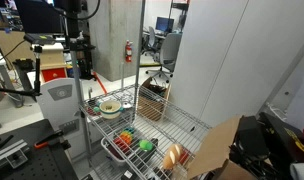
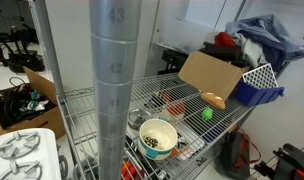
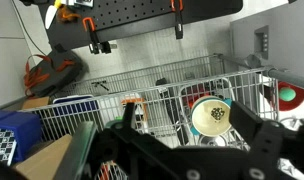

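My gripper is high above a wire rack [image 3: 162, 78], with its dark fingers spread apart at the bottom of the wrist view and nothing visible between them. A pale round bowl [image 3: 209, 117] with small items inside sits on the rack, below and toward the right finger. Exterior view 2 shows the same bowl [image 2: 157, 137] at the near part of the rack. Farther along lie a green object [image 2: 206, 114], a long orange-brown item [image 2: 213, 100] and something red [image 2: 175, 107]. In exterior view 1 the gripper [image 1: 83, 72] hangs at left, its fingers hard to make out.
An open cardboard box [image 2: 210, 75] stands at the rack's far end, near a blue crate [image 2: 254, 94] and piled dark cloth [image 2: 224, 42]. A grey post [image 2: 112, 85] blocks part of exterior view 2. Bare wire lies between several items.
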